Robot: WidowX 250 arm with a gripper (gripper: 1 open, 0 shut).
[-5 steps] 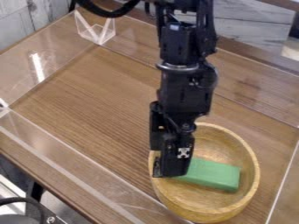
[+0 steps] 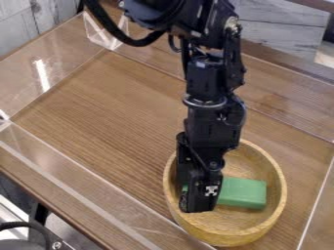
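My black gripper [image 2: 206, 186] reaches down from the top into a round yellow bowl [image 2: 228, 229] at the lower right of the camera view. It is open, its fingertips low in the bowl's left part. A green block [image 2: 251, 193] lies in the bowl just to the right of the fingers. Whether the fingers touch the block is unclear.
The bowl stands on a wooden tabletop [image 2: 98, 127], clear to the left and behind. Pale walls or edges run along the top, and a black cable shows at the bottom left corner.
The gripper has shifted slightly within the left part of the bowl. The bowl and green block look nearly unmoved.
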